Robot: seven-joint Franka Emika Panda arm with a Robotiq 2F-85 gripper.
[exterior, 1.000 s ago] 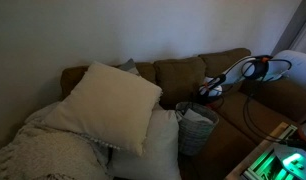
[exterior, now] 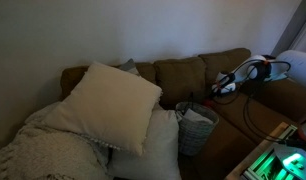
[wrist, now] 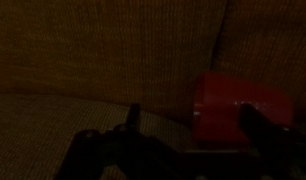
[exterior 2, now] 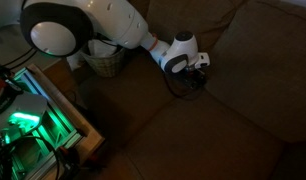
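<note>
A smooth red object (wrist: 228, 108), perhaps a can or cup, lies against the brown sofa cushions in the wrist view. My gripper is open, its dark fingers spread in front of that object. The right finger overlaps the red surface, while the left one stands clear of it. Whether either finger touches it I cannot tell. In the second exterior view my gripper (exterior 2: 198, 78) is low by the sofa backrest, with the red object not distinguishable there.
A woven basket (exterior: 195, 132) stands on the sofa, left of the arm in the first exterior view. White pillows (exterior: 108, 105) and a light blanket (exterior: 48, 150) fill the left end. The seat (exterior 2: 183, 140) in front of the gripper is bare.
In the first exterior view my gripper has moved right along the backrest, away from the basket. The basket and pillows have stayed put.
</note>
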